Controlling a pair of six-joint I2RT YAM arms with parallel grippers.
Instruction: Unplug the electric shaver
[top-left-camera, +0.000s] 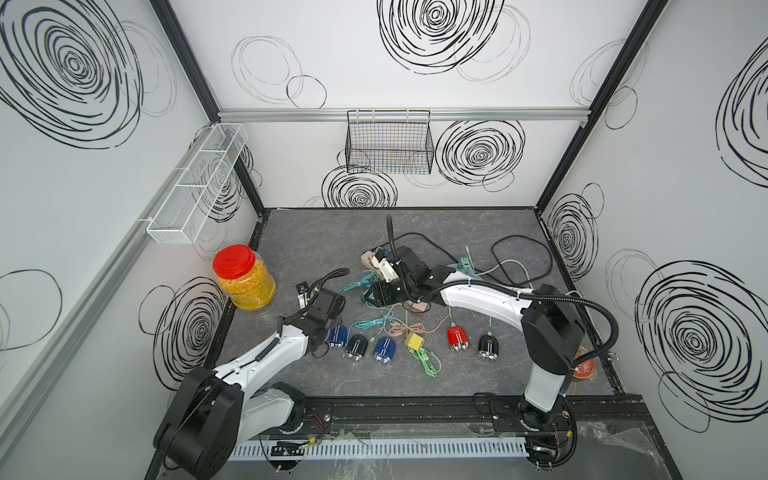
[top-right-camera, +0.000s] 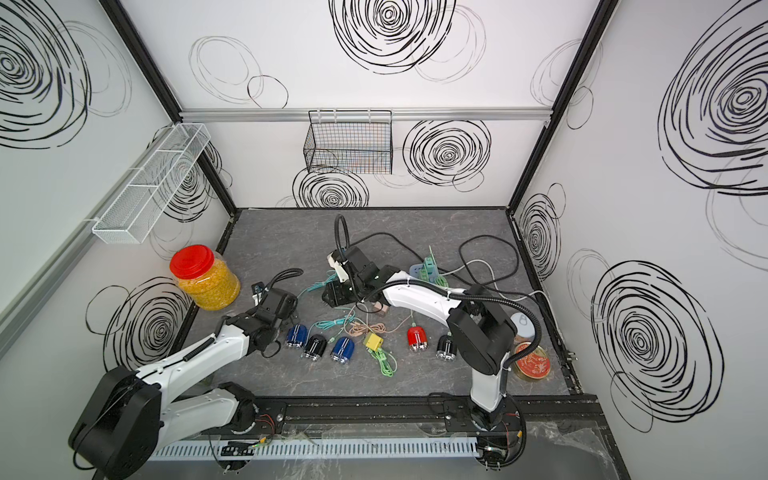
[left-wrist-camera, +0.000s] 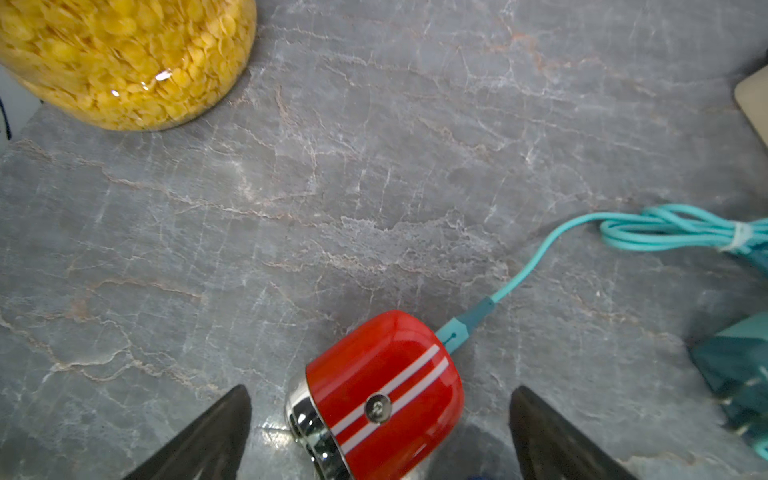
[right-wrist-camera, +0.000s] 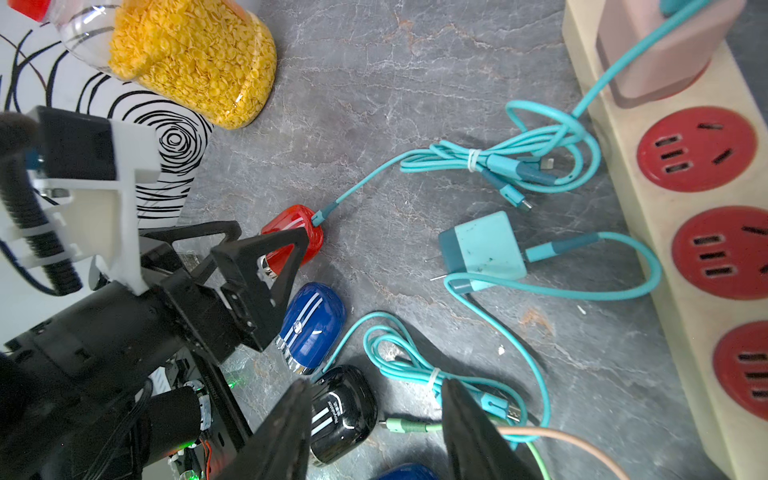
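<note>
A red shaver (left-wrist-camera: 392, 392) lies on the grey table in the left wrist view, a teal cable (left-wrist-camera: 544, 244) joined to its rear end by a plug (left-wrist-camera: 457, 329). My left gripper hangs open over it, its blurred fingers on either side of the body with a gap all round. The right wrist view shows the left gripper's fingers (right-wrist-camera: 260, 260) partly covering that red shaver (right-wrist-camera: 292, 232). My right gripper is open above the black shaver (right-wrist-camera: 344, 416) and a bundled teal cable (right-wrist-camera: 404, 352), holding nothing.
A cream power strip (right-wrist-camera: 624, 160) with a pink adapter (right-wrist-camera: 668, 48) lies near the middle of the table. A teal adapter (right-wrist-camera: 484, 248) and a blue shaver (right-wrist-camera: 313, 324) lie nearby. The yellow-filled jar (top-left-camera: 248, 284) stands far left; the table's back left is clear.
</note>
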